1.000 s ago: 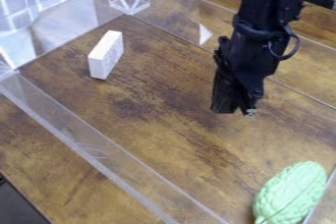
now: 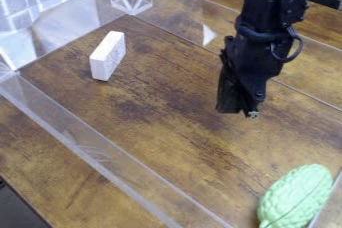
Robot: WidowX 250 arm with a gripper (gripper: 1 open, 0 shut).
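Observation:
My black gripper [image 2: 241,100] hangs over the middle-right of the wooden surface, pointing down and shut, with nothing visible between its fingers. A white rectangular block [image 2: 108,55] lies at the upper left, apart from the gripper. A pale green textured oval object [image 2: 293,197] sits in the lower right corner, in front of the gripper and apart from it.
Clear plastic walls [image 2: 83,150] border the wooden surface [image 2: 160,142] on the left, back and right. The middle and front left of the surface are bare. A white patterned cloth [image 2: 47,7] is at the back left, outside the walls.

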